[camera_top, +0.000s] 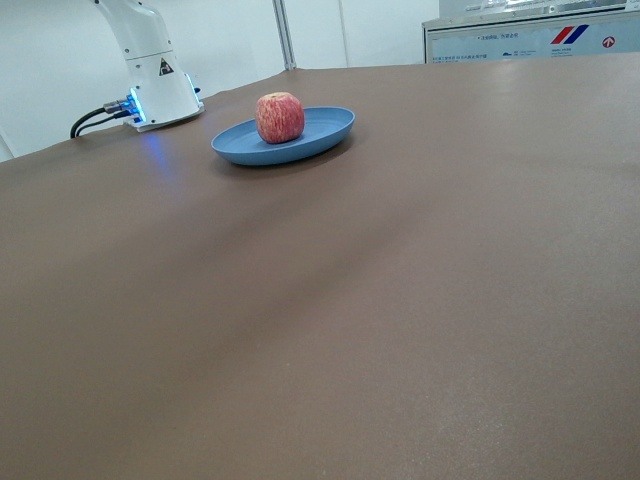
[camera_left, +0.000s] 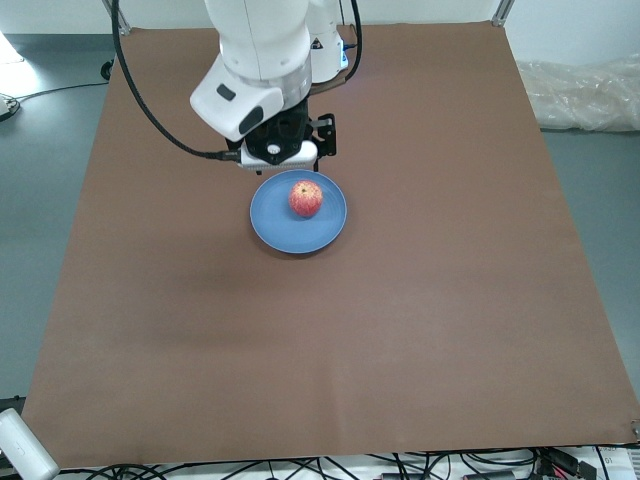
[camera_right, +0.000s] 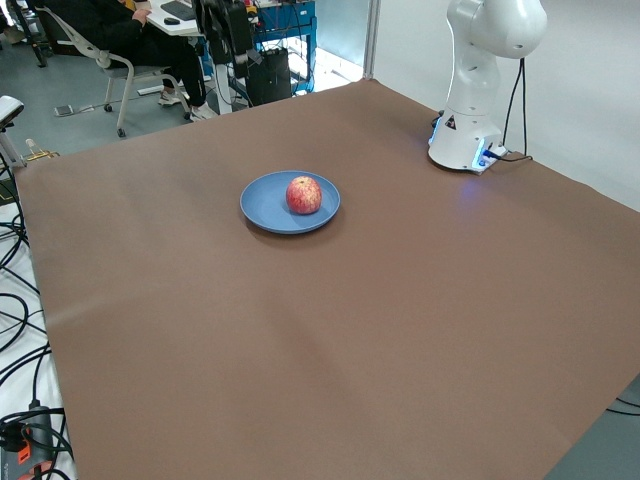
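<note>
A red apple (camera_left: 305, 198) rests on a blue plate (camera_left: 298, 230) in the middle of the table; the apple (camera_top: 280, 117) and plate (camera_top: 325, 130) also show in the top view, and the apple (camera_right: 304, 195) in the right view. In the left view the arm's gripper (camera_left: 290, 155) hangs just behind and above the plate, clear of the apple; whether its fingers are open or shut is hard to see. The gripper is out of frame in the top and right views.
The brown table (camera_left: 330, 340) is otherwise bare around the plate. Cables run along the table's outer edge, and the robot's white base (camera_right: 465, 140) stands at the table's back.
</note>
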